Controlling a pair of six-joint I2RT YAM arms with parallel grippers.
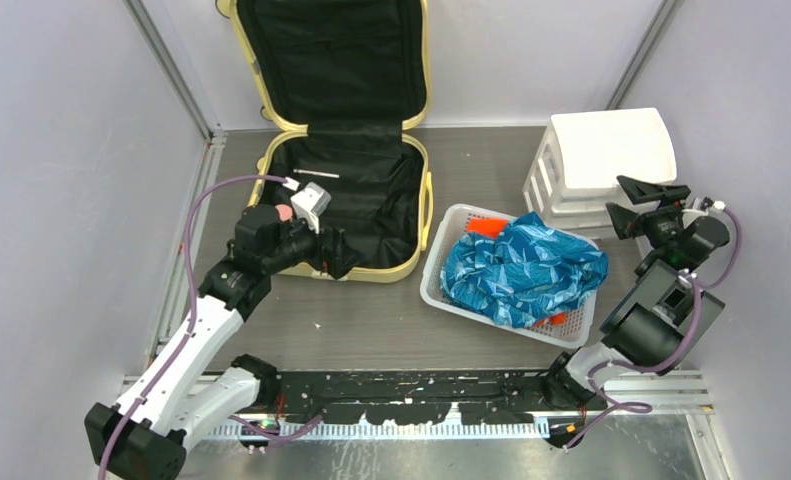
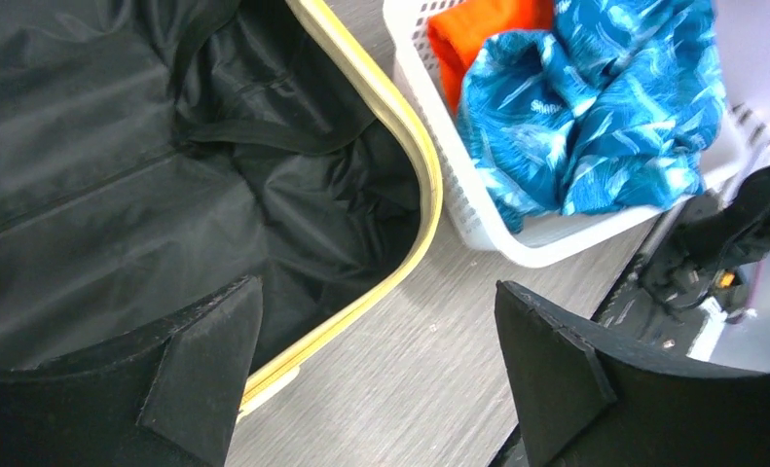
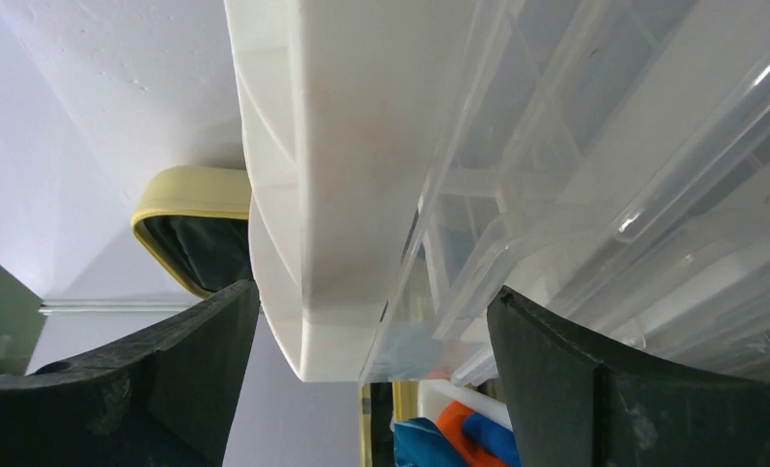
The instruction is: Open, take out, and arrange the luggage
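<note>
An open yellow suitcase with black lining [image 1: 371, 200] lies at back centre-left, lid raised. My left gripper hangs over its front edge, open and empty. Right of it sits a plastic basket [image 1: 436, 290] holding crumpled blue patterned fabric [image 1: 521, 270] and orange cloth [image 1: 486, 225]. At back right stands a white drawer unit [image 1: 601, 150] with clear drawer fronts. My right gripper is open at its side, close against the clear drawers, the white corner of the unit between and beyond its fingers; whether it touches is unclear.
Walls [image 1: 731, 150] enclose the table at back and sides; the right arm is close to the right wall. The front middle of the grey tabletop [image 1: 361, 330] is clear. A small pale bar [image 1: 316, 172] lies inside the suitcase.
</note>
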